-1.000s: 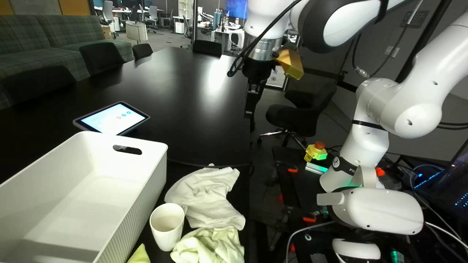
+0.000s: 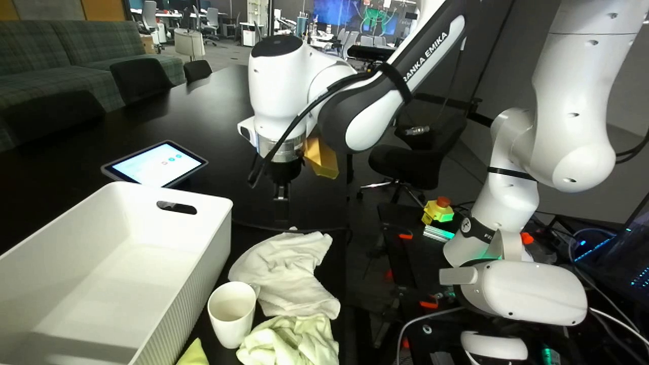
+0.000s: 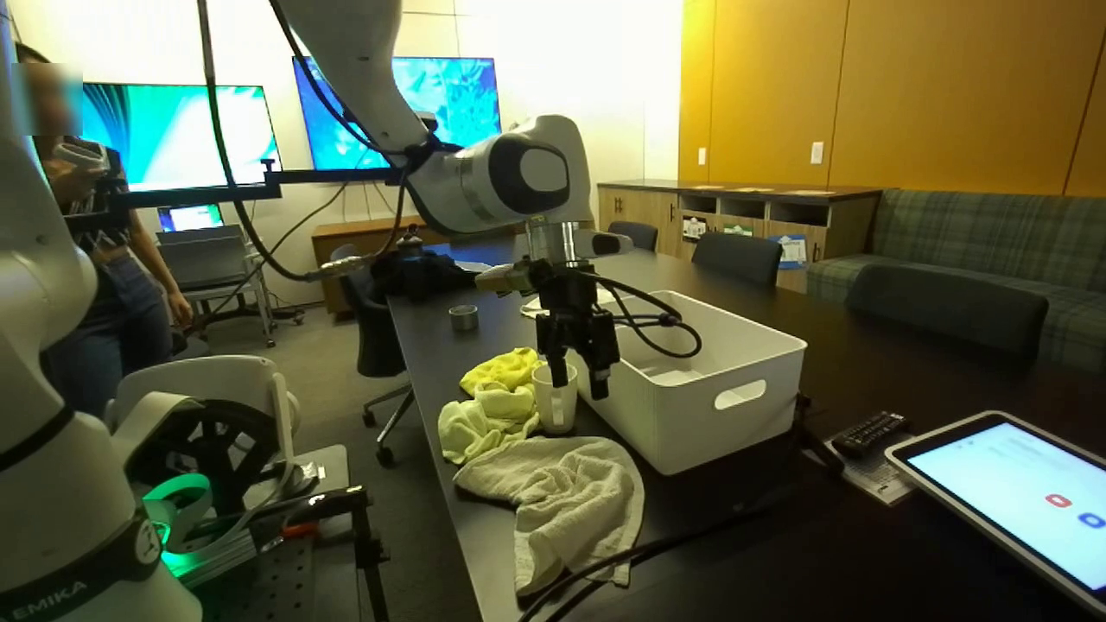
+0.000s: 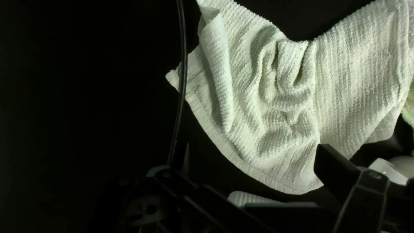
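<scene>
A crumpled white towel [image 2: 286, 270] lies on the dark table, and it fills much of the wrist view as a ribbed cloth [image 4: 287, 105]. Beside it are a white mug [image 2: 231, 316], upright, and a pale green towel [image 2: 292, 343]. A yellow cloth [image 3: 505, 370] lies past the green one. To the mug's other side stands a large white bin [image 2: 204, 261], empty where its inside shows. My gripper [image 3: 581, 385] points down above the table, apart from the towel, open with nothing between its fingers. In the wrist view its fingers [image 4: 335, 167] are spread near the towel's edge.
A tablet [image 2: 155, 164] rests on the table behind the bin, with a remote [image 3: 868, 434] near it. A dark cable [image 4: 181, 77] runs over the table past the white towel. A small grey can [image 3: 463, 318] stands near the table's edge.
In exterior view 1 the arm and gripper have moved left and down, from the table's far right edge to a spot behind the white towel. Towels, mug and bin look unmoved.
</scene>
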